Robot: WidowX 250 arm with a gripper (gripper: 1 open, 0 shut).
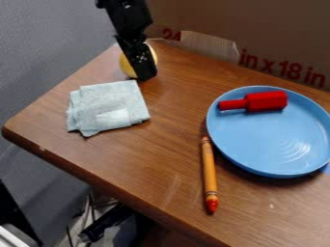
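The black gripper is low over the back left of the wooden table, in front of a yellow ball-like object that it mostly hides. I cannot tell if its fingers are open or shut. A folded pale blue cloth lies just nearer the viewer. On the right, a blue plate holds a red cylindrical object with a narrower end. An orange crayon-like stick with a red tip lies left of the plate.
A cardboard box stands behind the table. The table's middle and front left are clear. Its left edge drops to a grey floor area.
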